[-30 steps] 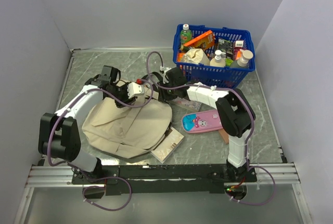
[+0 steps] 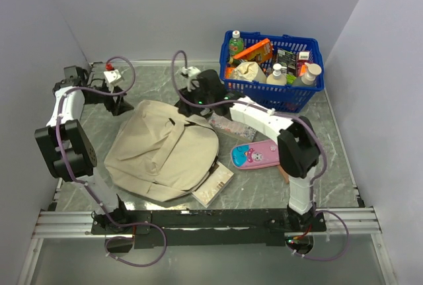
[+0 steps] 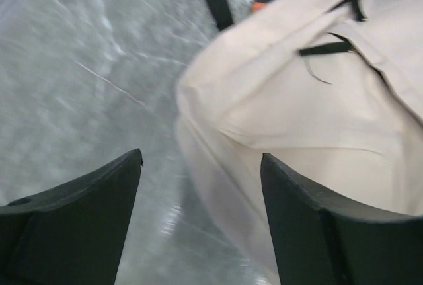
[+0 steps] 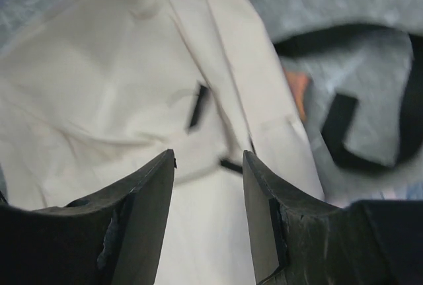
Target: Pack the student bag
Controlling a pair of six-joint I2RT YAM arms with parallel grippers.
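Observation:
A beige cloth bag point(image 2: 162, 156) lies flat on the grey tabletop, its black straps by the top edge. My left gripper point(image 2: 123, 108) is beside the bag's upper left side; in the left wrist view its fingers point(image 3: 86, 212) stand apart, with the bag's edge beyond them and nothing held. Over the bag's upper right end is my right gripper point(image 2: 185, 108), fingers point(image 4: 149, 205) apart above the cloth and a black tab point(image 4: 198, 106). Right of the bag lie a pink and blue pencil case point(image 2: 261, 155), a clear packet point(image 2: 232, 126) and a pale book point(image 2: 213, 184) partly beneath the cloth.
At the back right a blue basket point(image 2: 281, 94) holds bottles, boxes and a cloth item. A brown item point(image 2: 284, 174) shows beside the right arm. Bare table extends at the right and along the far left.
My left gripper has swung left, off the bag's top and out to its left side. The right gripper has shifted left over the bag's upper end. The bag's upper left has become uncovered.

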